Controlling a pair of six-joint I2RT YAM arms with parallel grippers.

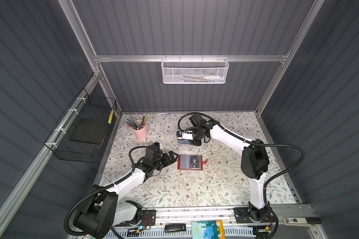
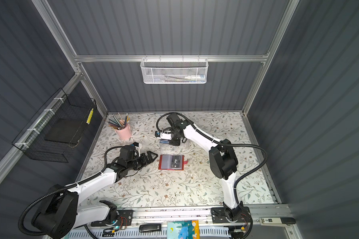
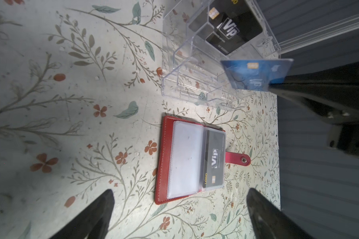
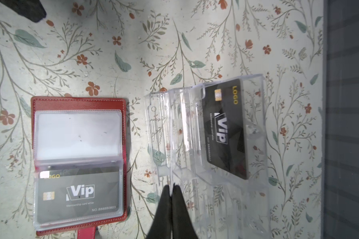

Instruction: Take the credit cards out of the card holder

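Observation:
The red card holder (image 3: 162, 167) lies spread on the table. Its one clear pocket (image 4: 77, 135) looks empty, while the other has a black Vip card (image 4: 77, 195) in it. My right gripper is shut on a blue card, raised over the clear plastic rack; in the right wrist view the card is nearly edge-on. Another black Vip card (image 4: 225, 129) lies in the rack's far compartment. With nothing between its fingers, my left gripper (image 1: 173, 157) stands open at the holder's left side.
At the back left is a pink cup (image 1: 140, 133) of pencils. A black wire basket (image 1: 83, 131) hangs on the left wall and a white mesh basket (image 1: 194, 73) on the back wall. Both the table's front and its right part are free.

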